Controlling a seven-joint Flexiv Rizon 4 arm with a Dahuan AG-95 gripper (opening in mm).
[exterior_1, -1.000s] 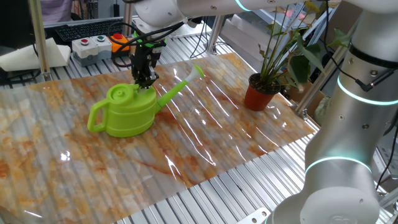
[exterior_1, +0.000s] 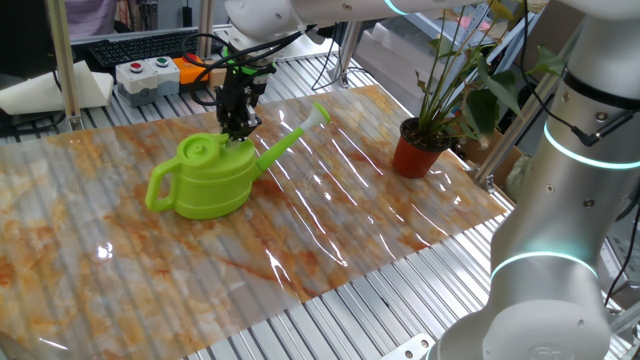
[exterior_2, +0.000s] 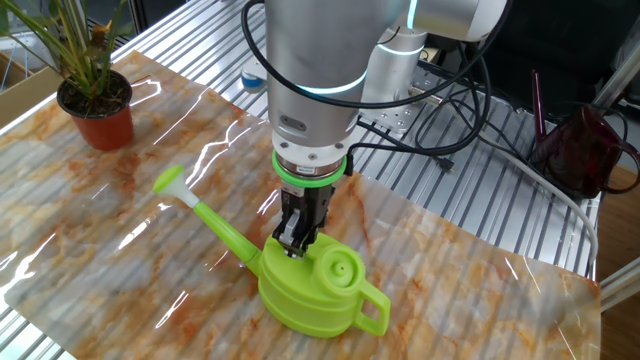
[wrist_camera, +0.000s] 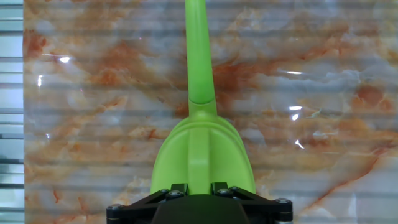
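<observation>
The bright green watering can (exterior_1: 212, 185) is upright at the middle left of exterior view 1, its long spout (exterior_1: 285, 148) pointing right and back. My gripper (exterior_1: 238, 134) reaches down to the can's top from above. In the wrist view, its black fingers (wrist_camera: 180, 188) press close on both sides of the can's narrow top grip (wrist_camera: 199, 158), shut on it. Exterior view 2 shows the round cap (exterior_2: 340, 268) and rear handle (exterior_2: 374, 308) to one side of my gripper (exterior_2: 293, 248). Whether the can's base touches the table is unclear.
A potted plant in a brown-red pot (exterior_1: 416, 152) stands beyond the spout. A dark red watering can (exterior_2: 580, 150) sits at the far right of exterior view 2. The marbled sheet (exterior_1: 130, 290) is bare around the green can. A button box (exterior_1: 148, 80) lies behind.
The green can and my gripper have shifted together slightly to the right in exterior view 1. The plant has stayed in place.
</observation>
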